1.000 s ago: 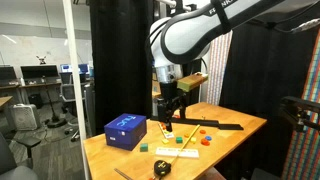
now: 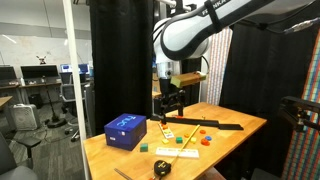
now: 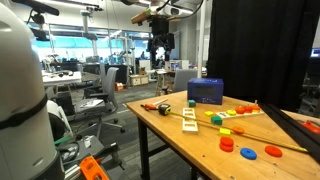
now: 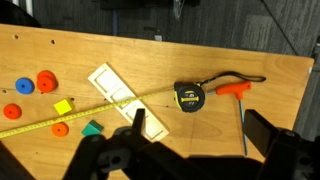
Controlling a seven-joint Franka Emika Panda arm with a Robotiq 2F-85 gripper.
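High over the wooden table, my gripper [image 2: 171,106] stands open and clear of every object. In the wrist view, its dark fingers [image 4: 264,134] are wide apart with nothing between them. Below them lies a black tape measure [image 4: 189,97], its yellow tape [image 4: 98,110] drawn out to the left across a pale rectangular frame [image 4: 117,86]. To the right is a screwdriver with an orange handle [image 4: 233,88]. A yellow block [image 4: 64,106], a green block [image 4: 92,128] and several red or orange discs [image 4: 46,81] are spread on the left.
A blue box [image 2: 124,131] stands at one side of the table [image 3: 192,147]. In exterior view 2, a blue disc [image 3: 248,153] lies near red ones. A long black bar [image 3: 291,128] rests along one edge. Bare wood surrounds the scattered pieces.
The arm has shifted slightly up and to the right in exterior view 1. The objects on the table look unmoved.
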